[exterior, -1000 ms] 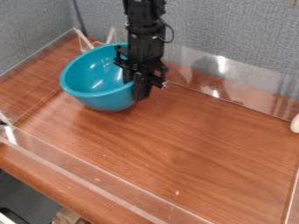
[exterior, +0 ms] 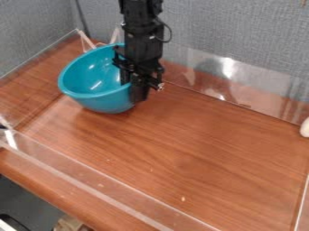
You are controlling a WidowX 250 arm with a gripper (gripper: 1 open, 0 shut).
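Note:
A teal plastic bowl point(exterior: 88, 83) sits tilted on the wooden table point(exterior: 193, 162) at the back left. My black gripper point(exterior: 133, 86) reaches down from the top onto the bowl's right side, shut on its rim; the fingertips are dark and partly hard to make out.
Clear panels border the table, with grey walls behind. Some pale thin pieces point(exterior: 88, 43) show behind the bowl. A white object point(exterior: 304, 126) is at the right edge. The middle and front of the table are clear.
My gripper and the bowl have shifted slightly left.

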